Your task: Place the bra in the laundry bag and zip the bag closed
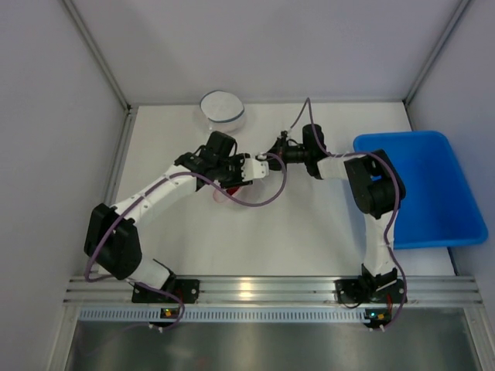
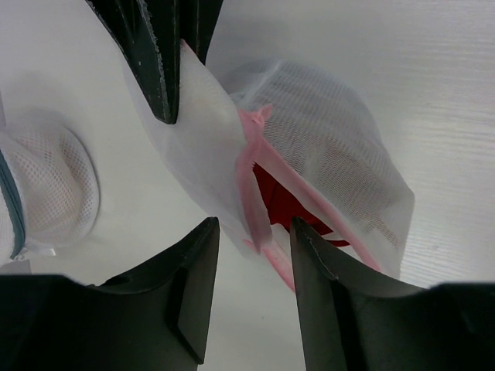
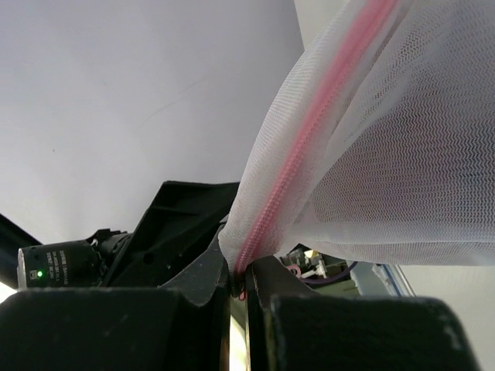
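Note:
The white mesh laundry bag (image 2: 325, 139) with pink zipper trim (image 3: 325, 100) stands partly raised in the middle of the table, red fabric (image 2: 278, 201) showing inside its opening. My right gripper is shut on the bag's zipped edge, holding it up; its black fingers appear at the top of the left wrist view. My left gripper is open at the pink-edged opening, with part of the trim between or just beyond its fingertips.
Another round white mesh item (image 1: 222, 108) with a blue band lies at the back. A blue plastic bin (image 1: 441, 193) fills the table's right side. The front middle is clear.

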